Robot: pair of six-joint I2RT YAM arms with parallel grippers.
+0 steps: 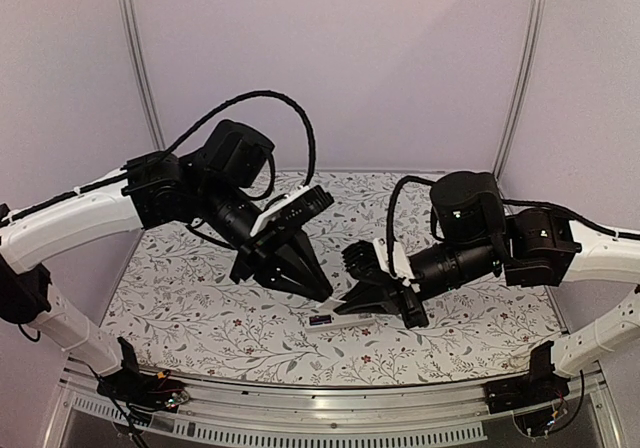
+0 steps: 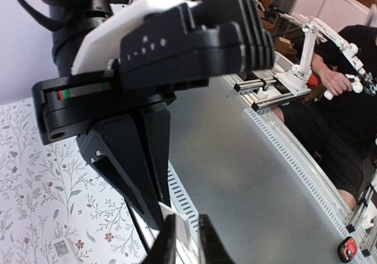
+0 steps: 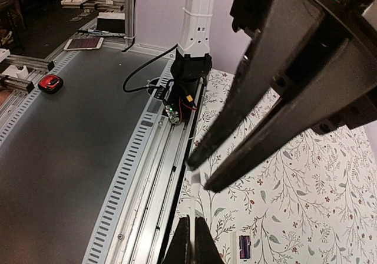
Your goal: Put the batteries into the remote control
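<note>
My left gripper is part open around a thin white piece [image 2: 177, 214], just in front of centre in the top view [image 1: 350, 304]. My right gripper is shut on that piece, which rises from its fingertips; in the top view it [image 1: 325, 294] meets the left one above the table. Whether the left fingers touch the piece is unclear. The white remote [image 1: 355, 321] lies below on the floral mat, partly hidden, with two purple batteries [image 3: 244, 246] in its compartment.
The floral mat [image 1: 200, 308] is clear around the remote. A metal rail [image 1: 320, 398] runs along its front edge. Both arms crowd the space above the middle.
</note>
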